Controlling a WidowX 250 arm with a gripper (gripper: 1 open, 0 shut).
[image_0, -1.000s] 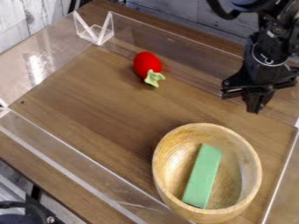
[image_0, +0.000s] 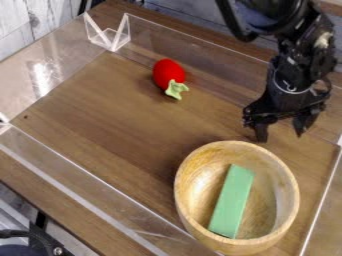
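Note:
My black gripper (image_0: 281, 122) hangs low at the right of the wooden tray, just above and behind a wooden bowl, its fingers open with nothing seen between them. The bowl (image_0: 197, 170) sits at the lower right, holding a green block (image_0: 230, 200). A red strawberry-like toy (image_0: 168, 73) with a pale green top lies toward the upper middle, left of the gripper and well apart from it.
Clear plastic walls (image_0: 80, 170) edge the wooden surface (image_0: 100, 120), with a clear bracket (image_0: 110, 30) at the back left. The left and middle of the surface are otherwise free.
My gripper has come lower and a little left, toward the near side, closer to the bowl. The bowl, the block and the red toy have not moved.

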